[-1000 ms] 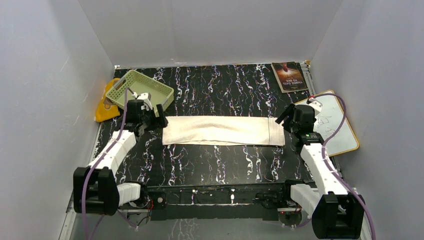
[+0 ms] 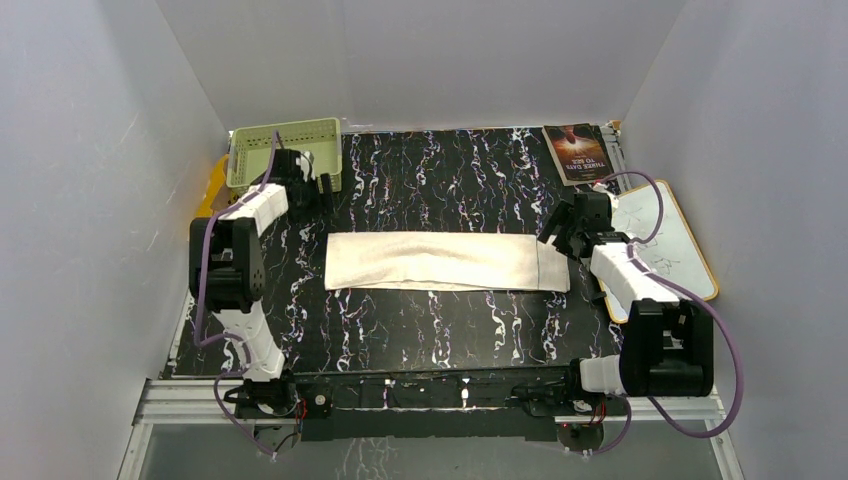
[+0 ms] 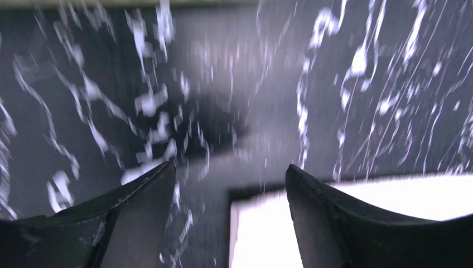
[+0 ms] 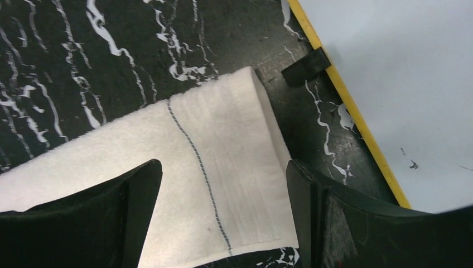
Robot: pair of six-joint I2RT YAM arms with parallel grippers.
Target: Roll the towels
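Observation:
A cream towel [image 2: 440, 260], folded into a long strip, lies flat across the middle of the dark marbled table. My right gripper is open over the towel's right end, near the dark stitched line [image 4: 199, 159]; the towel's end shows between its fingers, and whether they touch it I cannot tell. My left gripper stands open beyond the towel's far left corner, beside the green basket [image 2: 334, 155]. Only that towel corner [image 3: 262, 223] shows at the bottom of the left wrist view, partly behind a finger [image 3: 323, 223].
Behind the basket on the left, a yellow object [image 2: 212, 190] is partly hidden. A whiteboard with a yellow edge [image 2: 665, 240] lies close to the right arm, and a dark book [image 2: 578, 153] sits at the back right. Bare table surrounds the towel in front and behind.
My left gripper has moved away from the front, and the basket has shifted back and turned squarer to the wall. The right gripper has come slightly left, over the towel's end. The towel is unchanged.

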